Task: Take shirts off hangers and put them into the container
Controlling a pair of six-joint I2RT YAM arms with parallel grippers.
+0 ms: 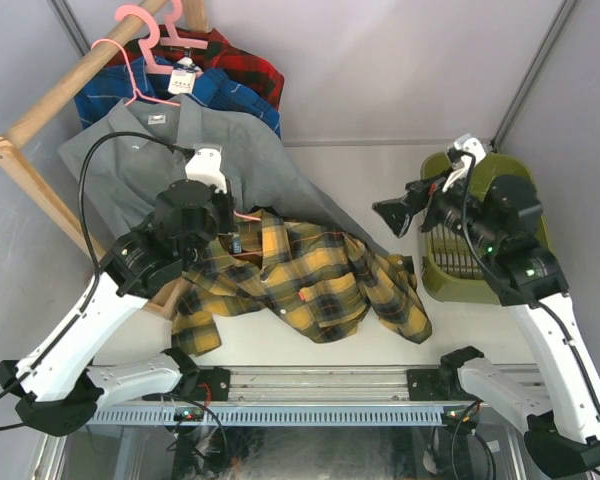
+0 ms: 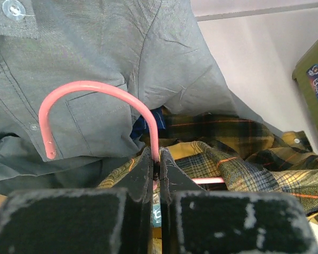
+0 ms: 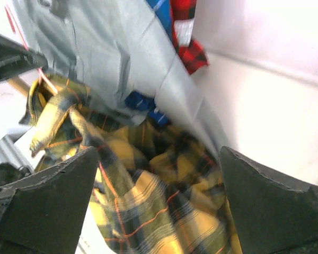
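Observation:
A yellow-and-black plaid shirt (image 1: 315, 280) lies spread over the white table below the rack. Its pink hanger (image 2: 90, 85) shows its hook in the left wrist view, with the fingertips of my left gripper shut on the thin wire at the hook's base. One hanger bar still runs into the shirt's collar and shoulder cloth. Off to the right, my right gripper (image 1: 405, 212) is open beyond the shirt's sleeve, with nothing between its wide-spread fingers (image 3: 278, 196). Cloth inside the collar is partly hidden by my left gripper.
A wooden rack (image 1: 55, 95) at the left bears a grey shirt (image 1: 220, 140), a blue plaid shirt (image 1: 230, 97) and a red plaid shirt (image 1: 255, 70). At right stands a green basket (image 1: 460, 288). Bare table lies along the front.

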